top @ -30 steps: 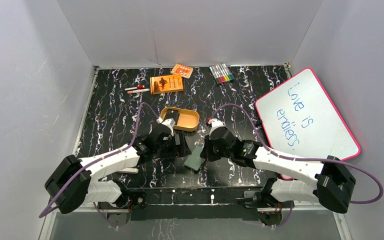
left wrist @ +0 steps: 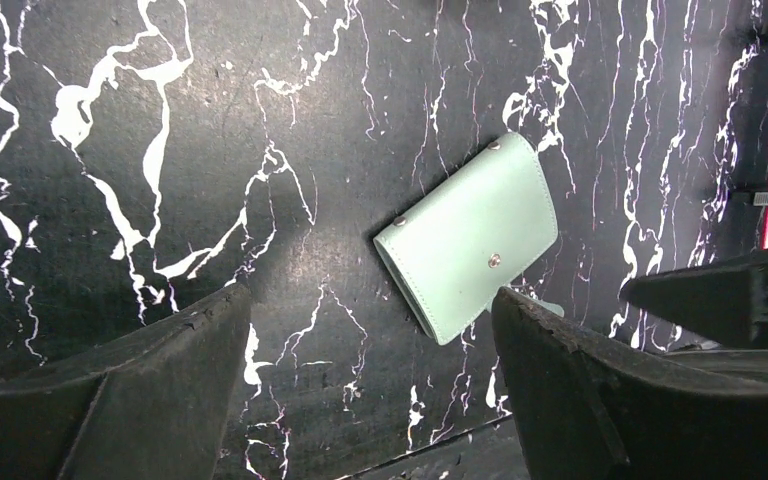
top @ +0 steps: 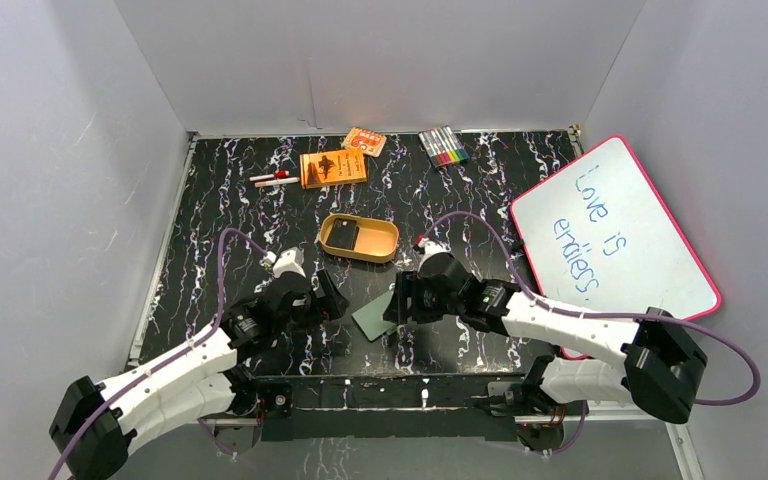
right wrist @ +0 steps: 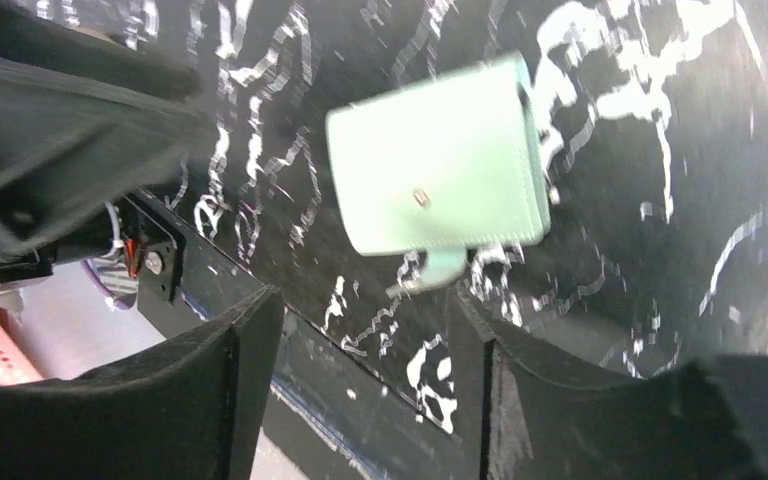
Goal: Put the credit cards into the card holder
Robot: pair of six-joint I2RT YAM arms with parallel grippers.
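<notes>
The mint-green card holder (left wrist: 475,235) lies closed on the black marbled table, its snap-studded flap facing up. No credit cards can be made out in any view. To its left, and apart from it, my left gripper (top: 342,293) is open with nothing between its fingers. On the holder's right side, close above the table, my right gripper (top: 400,299) stands part open; its fingers (right wrist: 210,370) are spread and the gap between them is empty. In the right wrist view the holder (right wrist: 435,165) lies beyond those fingertips, its strap tab pointing toward them.
Behind the grippers sits a yellow tray (top: 380,242) with a black item (top: 343,234) in it. Farther back are an orange book (top: 333,168), an orange box (top: 365,141) and coloured pens (top: 444,147). A whiteboard (top: 615,235) leans at right.
The left gripper has drawn back to the left. The card holder has shifted slightly left and now lies flat with its flap down. My right gripper's fingers have parted.
</notes>
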